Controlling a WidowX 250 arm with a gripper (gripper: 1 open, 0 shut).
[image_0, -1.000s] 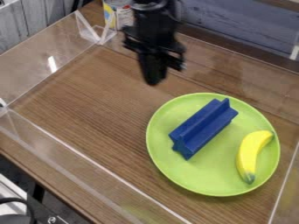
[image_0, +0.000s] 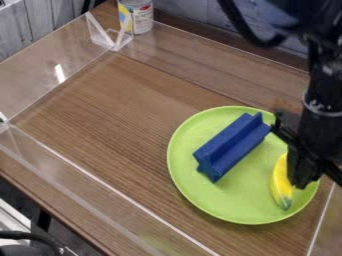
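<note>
A green plate (image_0: 227, 205) holds a long blue block (image_0: 227, 145) lying diagonally and a yellow banana (image_0: 282, 182) to its right. The dark gripper (image_0: 297, 160) is low over the plate's right side, partly covering the banana's upper end. Its fingers look close together, but whether they touch or hold the banana is hard to tell.
A can (image_0: 135, 15) stands at the far back left, near clear plastic edging. The left and middle of the wooden table (image_0: 107, 110) are bare. The arm fills the upper right.
The gripper has swept from the upper middle to the right and down, over the banana. The plate, block and banana look unmoved.
</note>
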